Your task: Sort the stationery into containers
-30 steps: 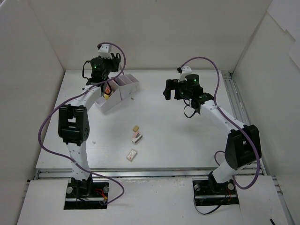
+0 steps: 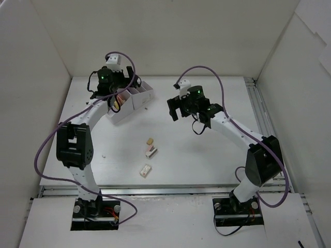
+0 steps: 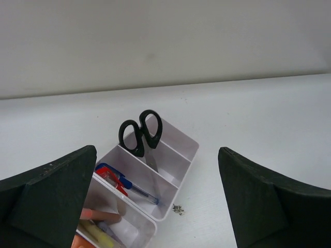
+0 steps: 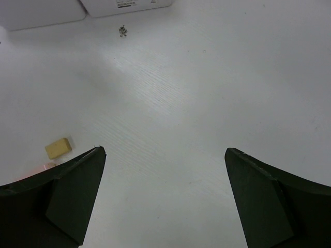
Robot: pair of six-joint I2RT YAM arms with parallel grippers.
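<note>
My left gripper [image 2: 124, 72] is open above the white compartment containers [image 2: 145, 95], empty between its fingers. In the left wrist view black-handled scissors [image 3: 152, 137] stand in a back compartment, a blue pen [image 3: 139, 191] and a red item [image 3: 111, 181] in the middle one, orange and yellow items [image 3: 98, 235] in the front one. My right gripper [image 2: 179, 107] is open over bare table. A yellow block [image 2: 150, 141], a pink-and-white item [image 2: 151, 152] and a pale item [image 2: 145, 170] lie on the table's front middle.
The right half of the table [image 2: 207, 160] is clear beneath my right arm. Walls border the back and both sides. A small dark speck [image 4: 122, 31] lies near the containers.
My right gripper has moved left and slightly toward the front. My left arm has shifted slightly left and frontward, still over the containers; scissors now show in their compartment.
</note>
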